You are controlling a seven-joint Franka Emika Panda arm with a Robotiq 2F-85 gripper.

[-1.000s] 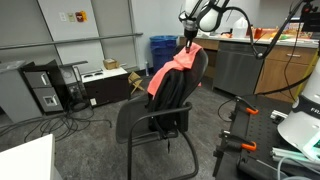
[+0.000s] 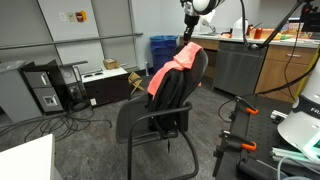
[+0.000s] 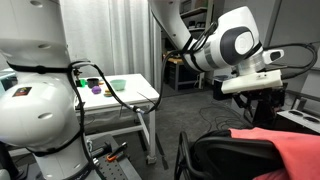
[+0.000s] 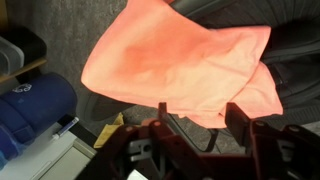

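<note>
A salmon-pink cloth [image 2: 172, 72] is draped over the top of a black office chair's backrest, hanging down along the chair [image 2: 150, 122]. The wrist view looks down on the spread cloth [image 4: 185, 65], with dark chair fabric around it. My gripper has its fingers apart, and no cloth shows pinched between them. In exterior view 1 the gripper [image 2: 186, 39] hangs just above the cloth's upper end. Exterior view 2 shows part of the cloth [image 3: 296, 150] at the right edge, below the white hand; its fingertips are hard to make out there.
A blue bin [image 2: 163, 50] stands behind the chair, near a wooden counter [image 2: 270, 43]. A small tan wooden folding chair and a small wooden box [image 2: 114, 63] are at the back left. Cables lie on the carpet. Open floor surrounds the near chair's left side.
Over the last second my gripper has risen from close against the cloth's top to a little above it. The cloth still hangs over the chair back, almost unchanged.
</note>
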